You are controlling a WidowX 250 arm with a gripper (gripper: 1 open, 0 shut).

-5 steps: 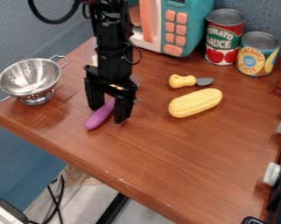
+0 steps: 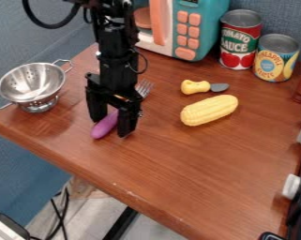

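My black gripper [image 2: 113,112] hangs low over the left part of the wooden table, its fingers around or just over a purple eggplant [image 2: 105,126], whose lower end sticks out toward the front left. Whether the fingers touch it or are closed on it is hidden by the dark gripper body. A fork [image 2: 143,88] lies just behind the gripper, partly hidden by it.
A metal colander [image 2: 33,85] sits at the left edge. A corn cob [image 2: 209,110] and a yellow-handled cutter [image 2: 198,86] lie at centre right. Two cans [image 2: 239,39], a toy microwave [image 2: 183,26] and a stove [image 2: 300,183] line the back and right. The front table [image 2: 178,183] is clear.
The gripper has shifted slightly left and settled around the eggplant over the last second; the other objects are unchanged.
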